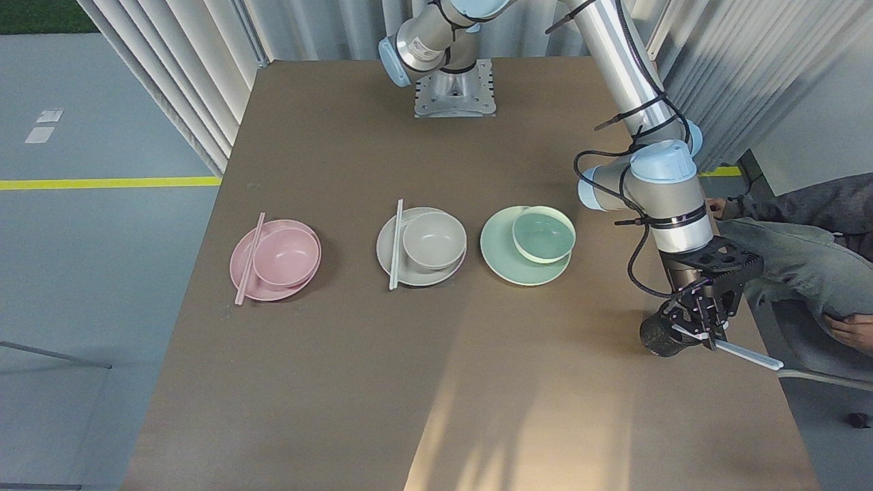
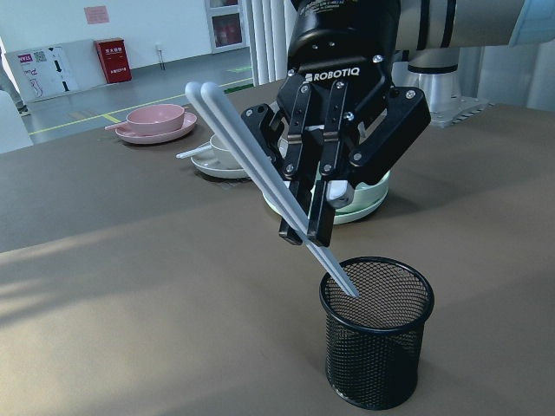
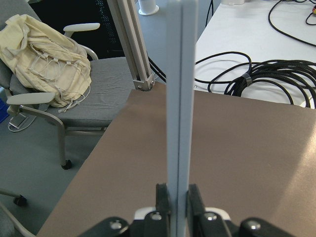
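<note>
My gripper (image 2: 303, 238) is shut on a pair of pale chopsticks (image 3: 180, 118), held tilted just above a black mesh pen holder (image 2: 373, 355); in the left view their lower ends appear over its opening, though depth is uncertain. In the front view the holder (image 1: 659, 335) stands near the table's right edge, partly behind the gripper. A green plate (image 1: 499, 254) with a green bowl (image 1: 543, 233) sits left of the gripper, without chopsticks.
A grey plate with bowl (image 1: 434, 237) and chopsticks (image 1: 395, 245), and a pink plate with bowl (image 1: 286, 254) and chopsticks (image 1: 249, 262), stand farther left. The table's front is clear. A seated person is beyond the right edge.
</note>
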